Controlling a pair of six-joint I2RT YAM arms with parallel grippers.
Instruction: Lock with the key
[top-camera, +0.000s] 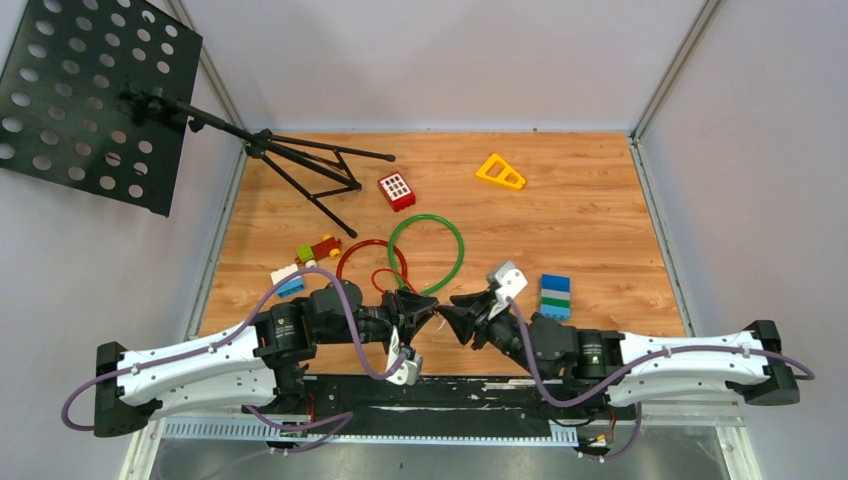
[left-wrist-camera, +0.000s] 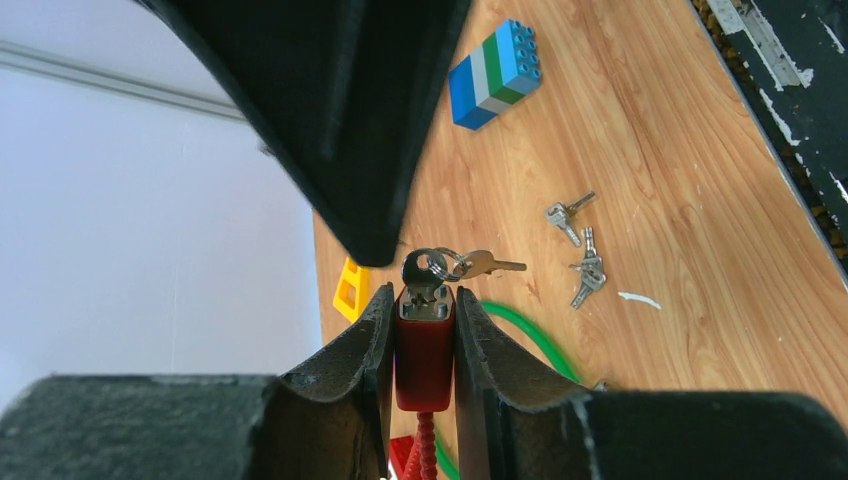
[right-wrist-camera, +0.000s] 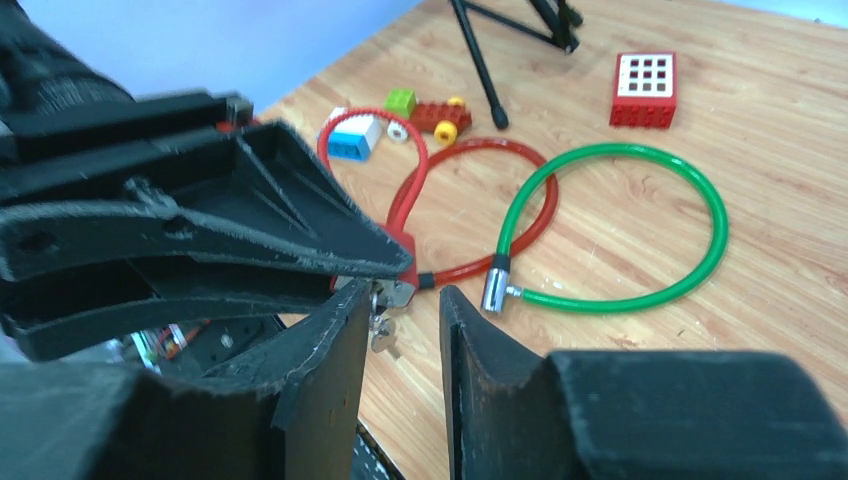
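Observation:
In the left wrist view my left gripper is shut on the red lock body (left-wrist-camera: 424, 365). A key (left-wrist-camera: 420, 270) with a dark head stands in the lock's metal end. Its ring carries a second, brassy key (left-wrist-camera: 483, 264). My right gripper stands open; the lock's metal end and the key (right-wrist-camera: 383, 335) appear close to its left finger, but whether they touch is unclear. A blurred black finger (left-wrist-camera: 375, 230) of the right gripper hangs near the key head. In the top view the two grippers meet tip to tip, hiding the lock.
A red cable (right-wrist-camera: 480, 147) and a green cable lock (right-wrist-camera: 715, 230) lie behind. Loose keys (left-wrist-camera: 590, 265) rest on the table. Toy bricks (top-camera: 555, 297), a yellow triangle (top-camera: 500, 172) and a black stand (top-camera: 300, 165) are around; the right rear table is clear.

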